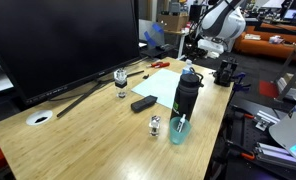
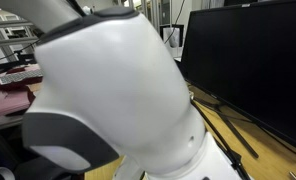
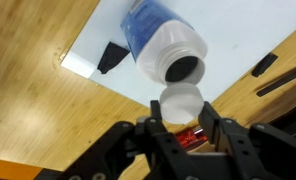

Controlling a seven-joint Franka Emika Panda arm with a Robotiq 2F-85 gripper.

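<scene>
In the wrist view, my gripper is shut on a small round white cap (image 3: 181,102), held between the dark fingertips. Just past the cap is a bottle (image 3: 168,45) with a white neck and a blue label. Its round mouth shows dark and uncovered, and the cap appears close to its rim; I cannot tell whether they touch. In exterior view 1, a small blue-and-white bottle (image 1: 187,74) shows behind the black cylinder, and the arm comes in from the back right. The arm's white body fills much of exterior view 2, hiding the gripper there.
White paper (image 1: 162,88) lies under the bottle area. A tall black cylinder (image 1: 186,95), a green bowl (image 1: 178,133), a black oblong thing (image 1: 144,103) and a small silver object (image 1: 154,126) stand nearer. The wide monitor (image 1: 63,45) borders the back. The table's left front is clear.
</scene>
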